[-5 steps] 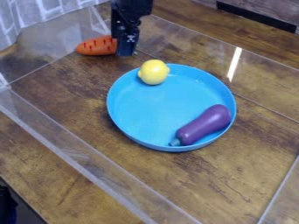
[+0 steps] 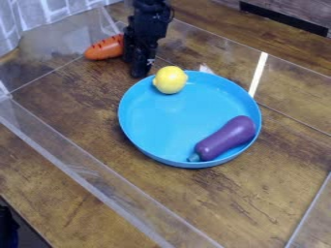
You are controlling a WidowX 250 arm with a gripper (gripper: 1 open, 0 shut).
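My black gripper is low at the top centre, beside the right end of an orange carrot lying on the wooden table; whether its fingers are open or shut around it is unclear. A blue plate holds a yellow round object near its upper rim and a purple eggplant at its lower right.
Clear plastic walls run along the left and lower edges. The wooden table is bare to the right of the plate and below it.
The gripper has moved down beside the carrot's right end, closer to the table. The plate and the things on it are unchanged.
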